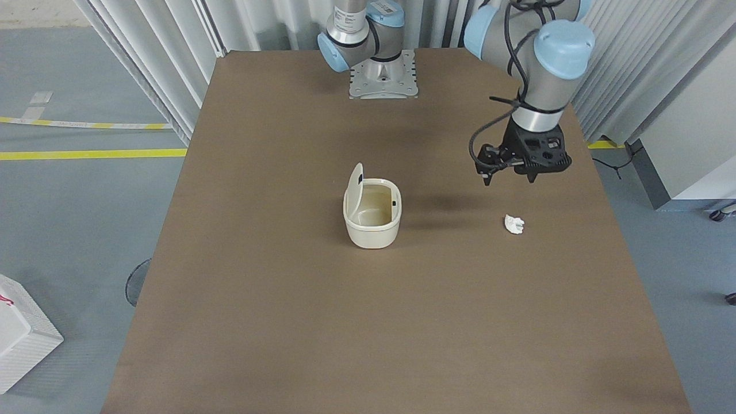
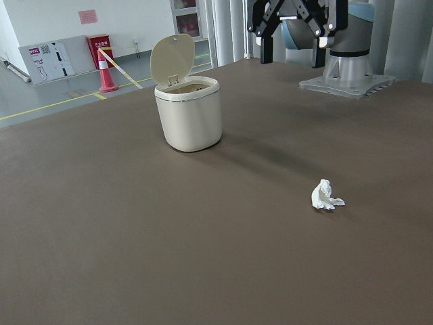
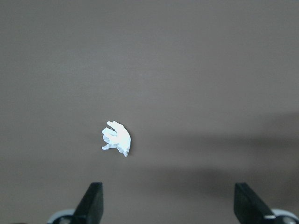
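A small white crumpled tissue point(image 1: 514, 225) lies on the brown table, right of a cream bin point(image 1: 373, 227) with its lid point(image 2: 172, 57) standing raised. My gripper point(image 1: 509, 176) hangs above the table, behind and over the tissue. In the left view the gripper point(image 2: 291, 54) is at the top, high above the surface. In the wrist view the tissue point(image 3: 117, 138) lies below, between and beyond the two widely spaced fingers; the gripper is open with nothing between them.
The table point(image 1: 386, 310) is otherwise bare, with wide free room around the bin and tissue. My arm's base point(image 1: 383, 86) stands at the back edge. Curtains line the back, and floor shows beyond both side edges.
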